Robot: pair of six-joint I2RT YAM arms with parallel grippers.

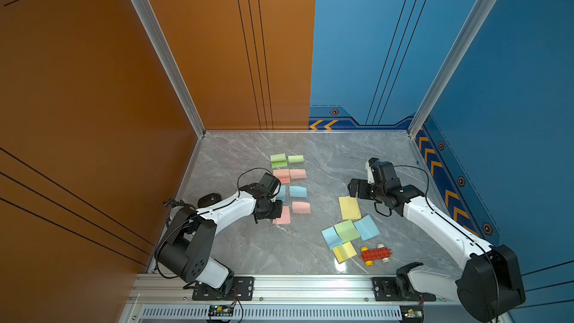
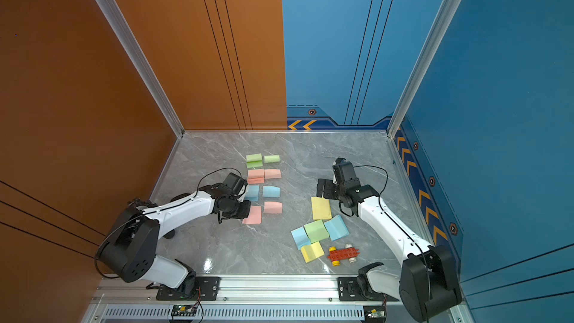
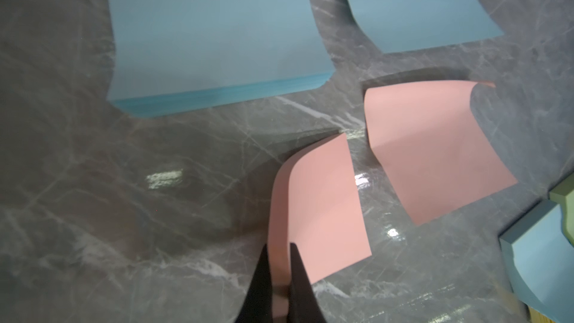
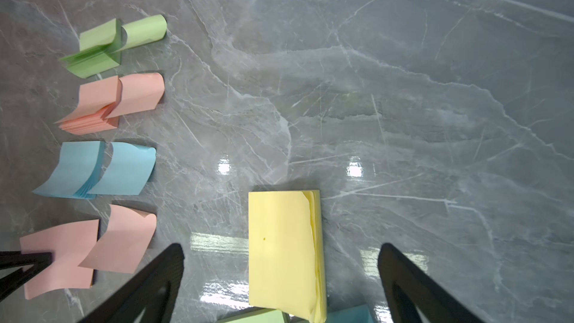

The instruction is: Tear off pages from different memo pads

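Note:
My left gripper is shut on the curled end of a pink sheet (image 3: 323, 209), low over the table. A second pink sheet (image 3: 436, 149) lies to its right with a curled edge. A blue pad (image 3: 215, 36) and a loose blue sheet (image 3: 412, 6) lie beyond. Farther back are a salmon pad (image 4: 95, 101) and a green pad (image 4: 95, 42), each with a loose sheet beside it. My right gripper stands open above a yellow pad (image 4: 281, 245), nothing between its fingers.
More blue, green and yellow pads (image 1: 348, 231) lie at the front right beside a red toy (image 1: 375, 253). A black mouse (image 1: 209, 199) lies at the left. The back right of the marble table (image 1: 370, 149) is clear.

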